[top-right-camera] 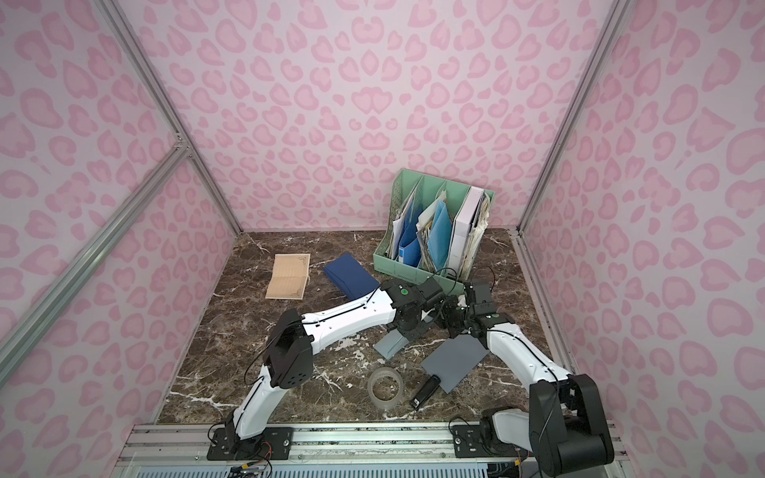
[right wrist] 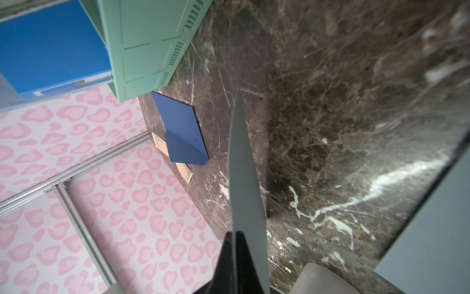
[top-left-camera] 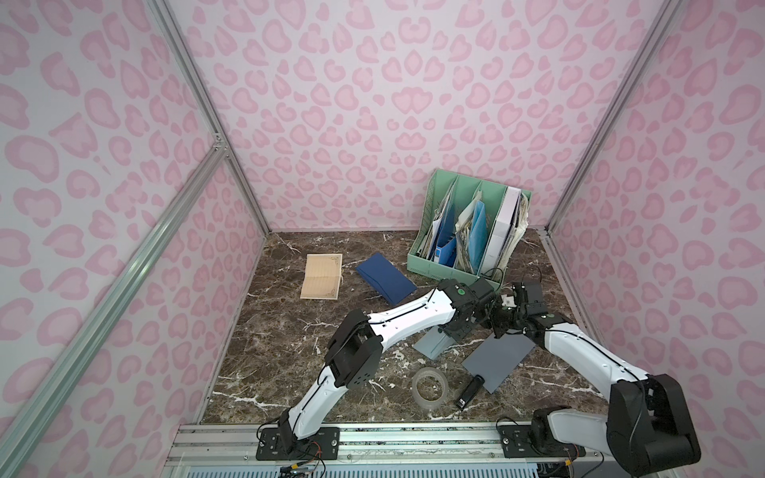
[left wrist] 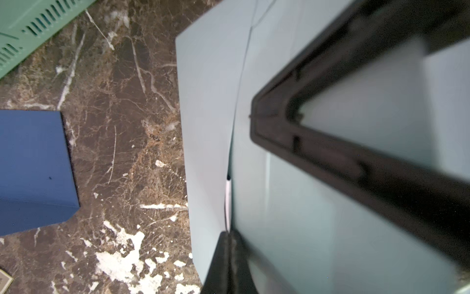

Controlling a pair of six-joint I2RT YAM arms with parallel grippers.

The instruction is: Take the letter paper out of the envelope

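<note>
A pale grey-blue envelope [top-left-camera: 432,344] is held up at an angle between my grippers at the centre right. In the left wrist view, my left gripper is shut at the envelope's opening [left wrist: 210,107], where a thin pale strip shows along the slit; whether it pinches anything is hard to tell. In the right wrist view, my right gripper is shut on the envelope [right wrist: 244,181], seen edge-on. The letter paper cannot be clearly made out.
A green file organiser [top-left-camera: 422,263] stands at the back right. A navy envelope [top-left-camera: 385,277] and a beige paper [top-left-camera: 321,276] lie left of it. A tape roll [top-left-camera: 430,402], a grey sheet and a black stapler [top-left-camera: 498,358] lie in front. The table's front left is clear.
</note>
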